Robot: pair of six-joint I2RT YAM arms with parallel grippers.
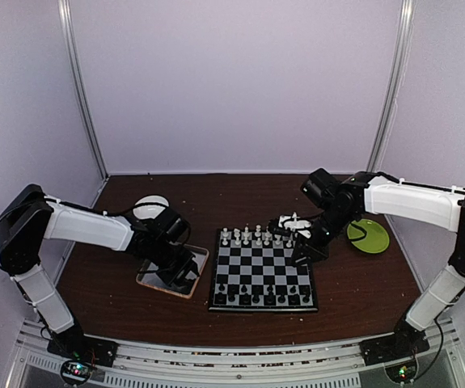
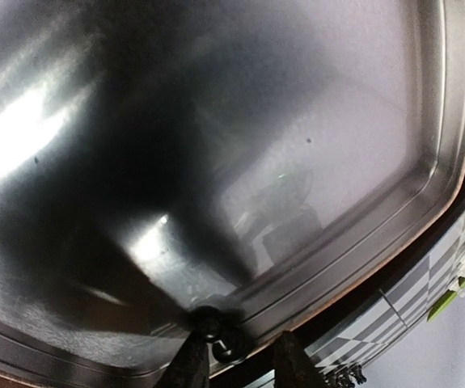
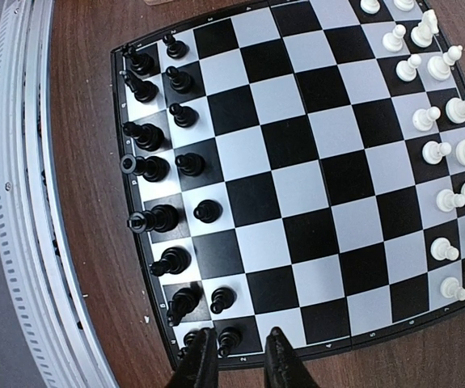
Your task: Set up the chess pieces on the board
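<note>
The chessboard holds white pieces along its back rows and black pieces along its front rows. My left gripper is open over the metal tray, its fingertips around a small black piece near the tray's edge; whether they touch it is unclear. My right gripper is above the board's right side, fingertips apart with nothing seen held, black pieces below and beside them.
A white round dish sits behind the tray, partly under the left arm. A green plate lies right of the board. The table is clear at the back.
</note>
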